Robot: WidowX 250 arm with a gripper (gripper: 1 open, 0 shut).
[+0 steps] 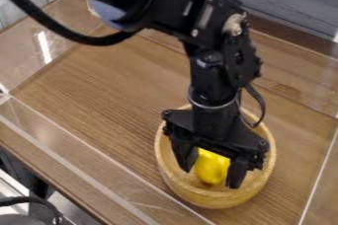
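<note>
A yellow object (pixel 211 167) lies inside a round wooden bowl (pixel 216 195) at the lower middle right of the camera view. My black gripper (pixel 211 170) is down in the bowl, open, with a finger on either side of the yellow object. The gripper body hides the back part of the bowl and some of the object.
The wooden table (pixel 93 96) is clear to the left and behind. Its near left edge has a transparent strip, with cables beyond it. A white object is partly visible at the upper left behind the arm.
</note>
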